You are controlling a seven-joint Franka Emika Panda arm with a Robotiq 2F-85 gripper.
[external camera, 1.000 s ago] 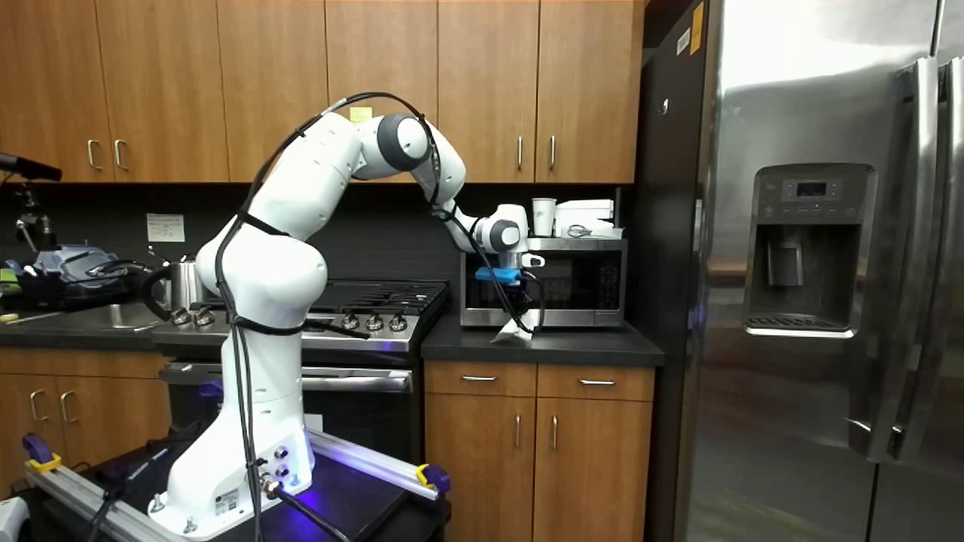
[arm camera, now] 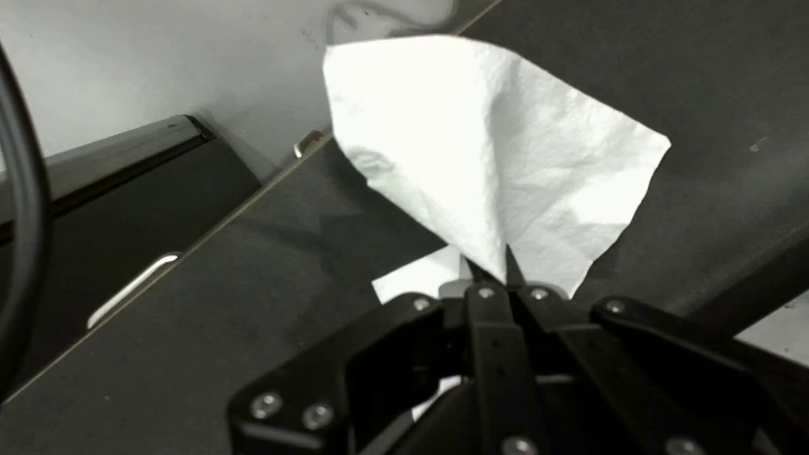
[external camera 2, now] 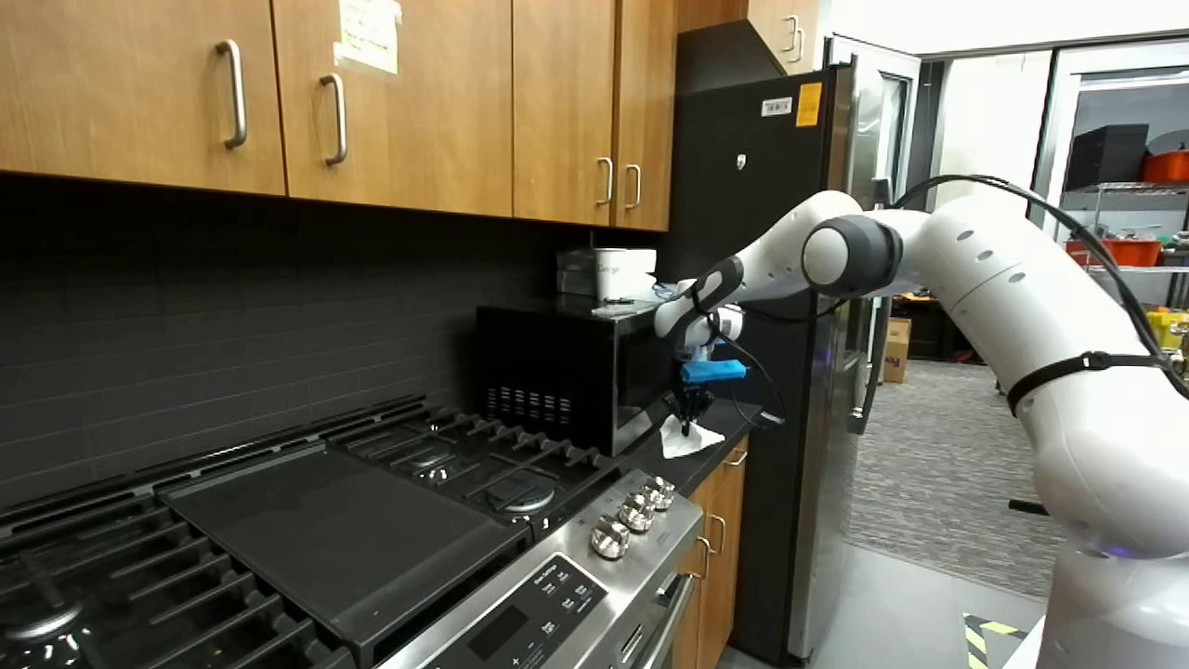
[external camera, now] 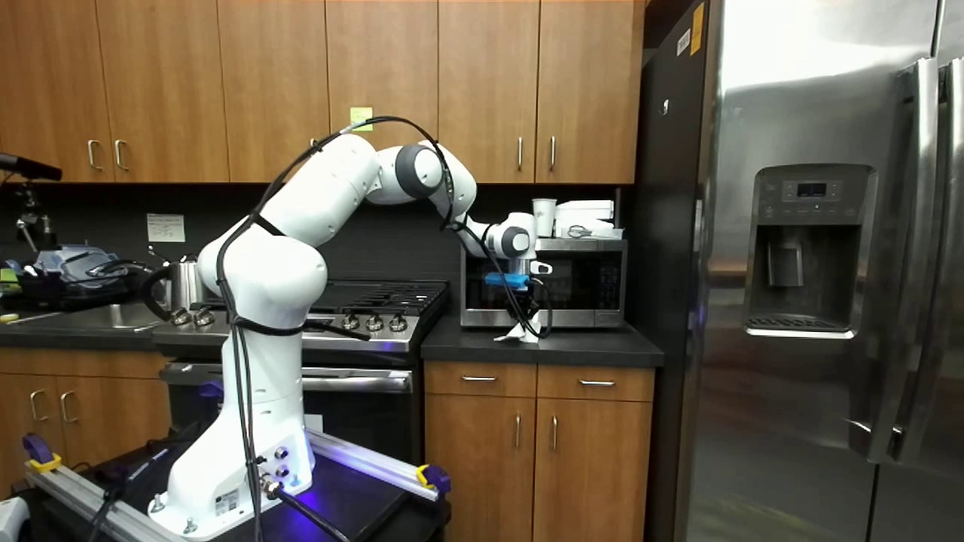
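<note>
A white paper towel (arm camera: 425, 114) spreads out from the tips of my gripper in the wrist view, its folded corner pinched between the shut fingers. In exterior view 2 the towel (external camera 2: 686, 439) hangs at the dark countertop, directly below the gripper (external camera 2: 685, 427). Exterior view 1 shows the same towel (external camera: 520, 333) low in front of the microwave (external camera: 578, 280), its lower edge at the counter. Whether the towel presses on the surface, I cannot tell.
The dark counter (external camera: 623, 342) is otherwise bare beside the towel. Behind it stands the microwave with white containers (external camera: 583, 217) on top. The stove (external camera 2: 357, 524) lies to the left, the fridge (external camera: 813, 361) to the right. Drawer handles (arm camera: 133, 288) line the counter's front.
My gripper has moved slightly right and lower, carrying the paper towel down toward the counter. The upper arm has lowered and extended a little.
</note>
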